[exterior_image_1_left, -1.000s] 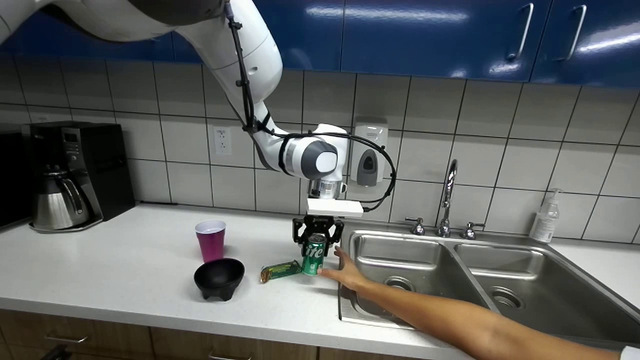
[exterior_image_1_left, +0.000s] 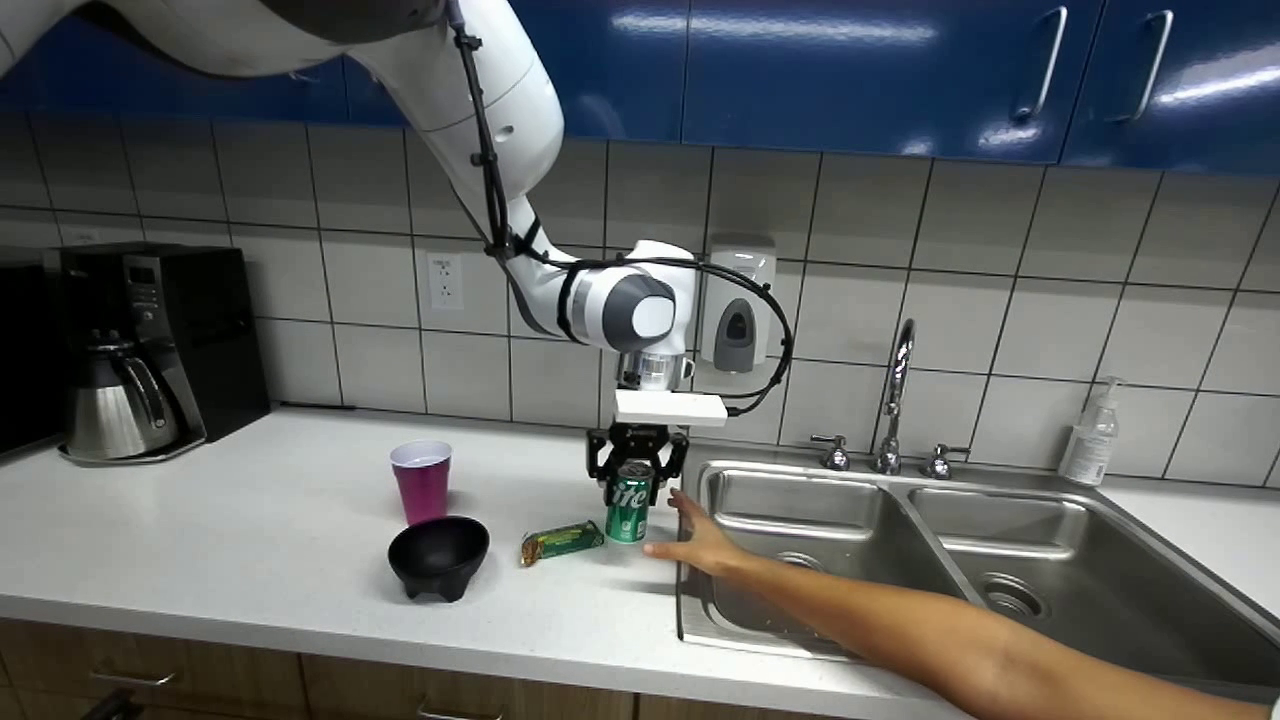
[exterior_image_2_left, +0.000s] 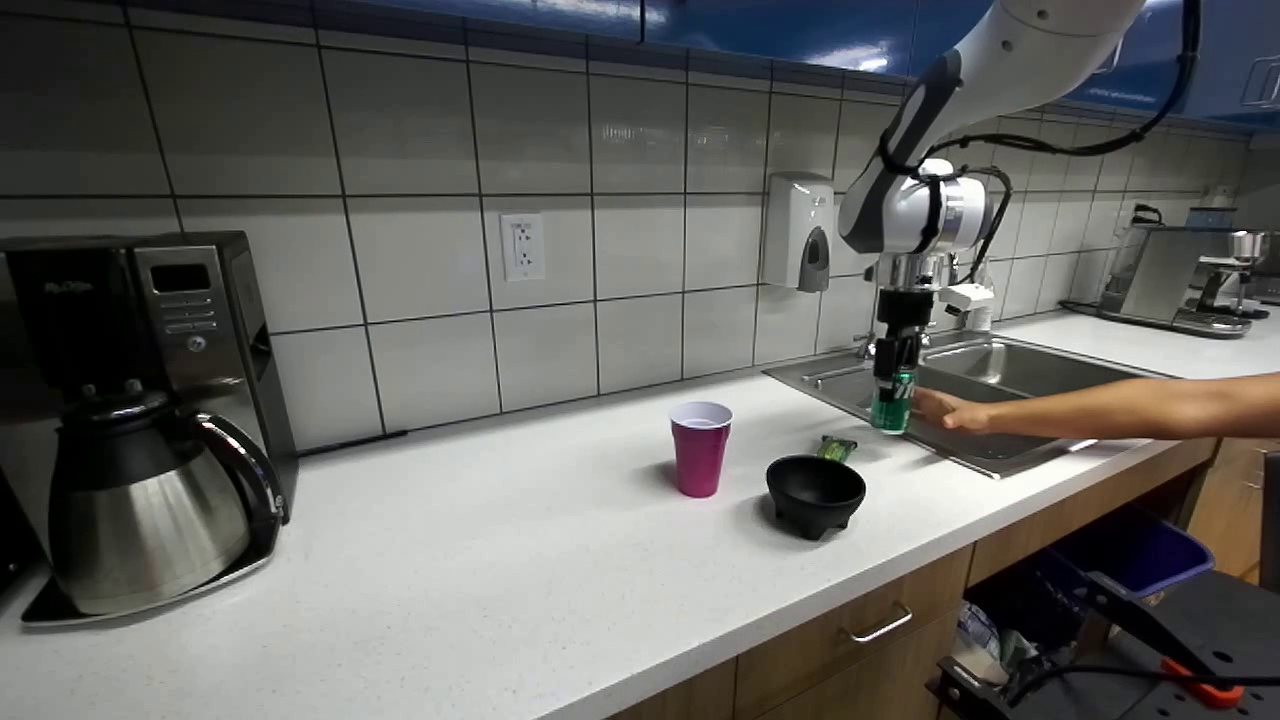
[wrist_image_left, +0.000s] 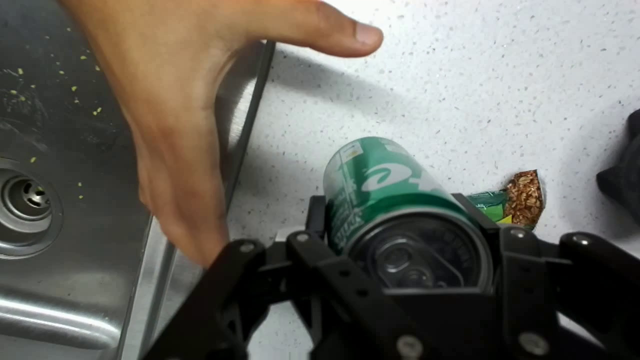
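My gripper (exterior_image_1_left: 630, 492) points down at the sink's left edge, shut on a green soda can (exterior_image_1_left: 627, 523). In the wrist view the can's top faces the camera, with a black finger (wrist_image_left: 316, 221) against one side and the other finger on the opposite side. The can (exterior_image_2_left: 891, 410) is roughly upright; whether its base touches the counter is hard to tell. A person's open hand (wrist_image_left: 174, 120) is beside the can, apart from it in the wrist view. A green-wrapped bar (exterior_image_1_left: 563, 542) lies left of the can.
A black bowl (exterior_image_1_left: 439, 558) and a pink cup (exterior_image_1_left: 422, 482) stand left of the bar. The steel sink (exterior_image_1_left: 708, 624) is on the right, with the person's forearm (exterior_image_1_left: 864, 612) across it. Left of the cup, the counter (exterior_image_2_left: 504, 540) is clear up to the coffee maker (exterior_image_2_left: 180, 396).
The can has shifted slightly upward in exterior view 1, still between my fingers. The person's hand has drawn a little to the right, away from the can.
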